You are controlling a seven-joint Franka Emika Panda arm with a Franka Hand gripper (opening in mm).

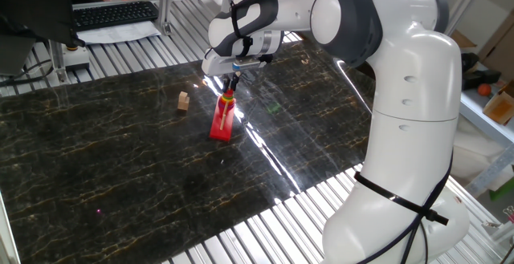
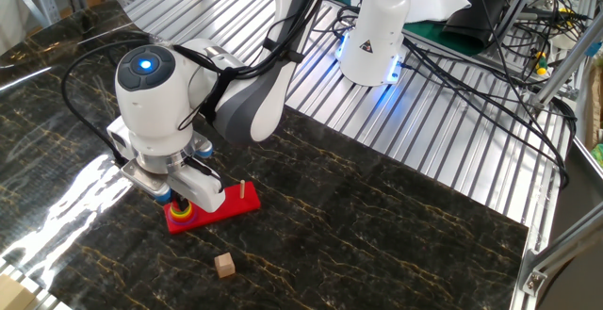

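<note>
A long red base (image 1: 221,129) lies on the dark marbled tabletop, a thin wooden peg (image 2: 242,189) standing near one end. At its other end sit coloured rings (image 2: 180,216), yellow and red among them. My gripper (image 1: 233,83) points down right over those rings, its dark fingertips close to or touching their top. In the second exterior view, the hand's white housing covers much of the gripper (image 2: 182,200). Whether the fingers pinch a ring or stand apart cannot be made out. A small wooden block (image 1: 183,101) rests on the tabletop beside the base.
The dark tabletop (image 1: 104,184) is clear over wide areas around the base. A ridged metal table (image 2: 424,150) borders it on the robot's side. A keyboard (image 1: 115,14) lies at the far left. Loose cables (image 2: 499,112) run over the metal near the robot's foot.
</note>
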